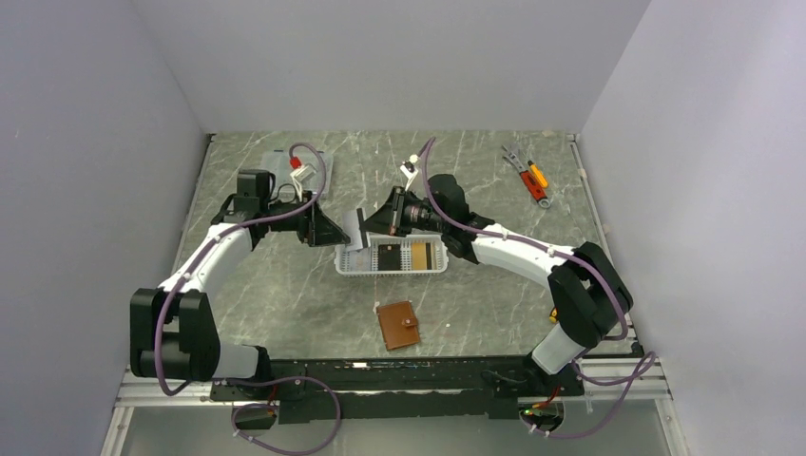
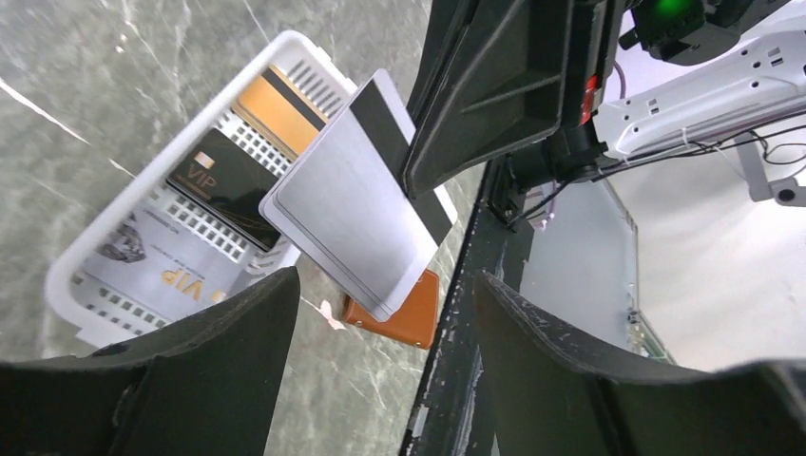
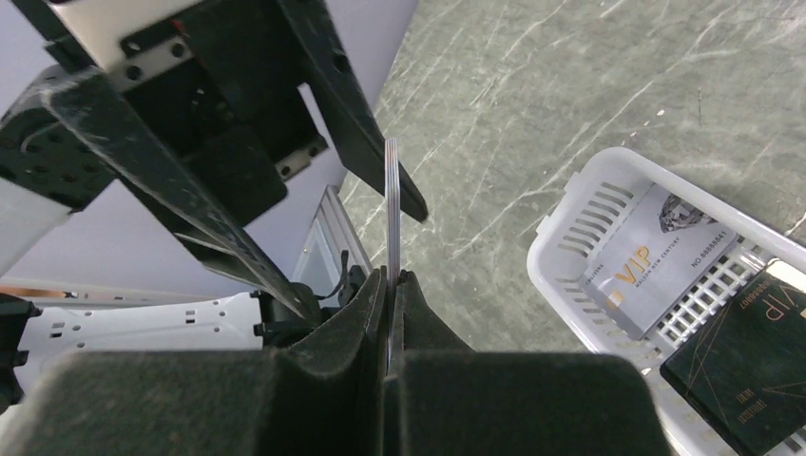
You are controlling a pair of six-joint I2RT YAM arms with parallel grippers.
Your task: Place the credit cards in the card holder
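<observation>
My right gripper (image 1: 373, 224) is shut on a small stack of white cards with a black stripe, held upright above the white basket (image 1: 392, 272). My left gripper stands open around the stack's free edge, its fingers apart from it. In the basket lie a silver VIP card (image 3: 646, 261), a black card (image 3: 737, 356) and a gold card (image 1: 419, 255). The brown card holder (image 1: 397, 325) lies on the table in front of the basket.
Pliers (image 1: 527, 180) and a yellow-handled tool (image 1: 538, 173) lie at the back right. A grey tray (image 1: 323, 163) is at the back left, partly behind the left arm. Bare table surrounds the card holder.
</observation>
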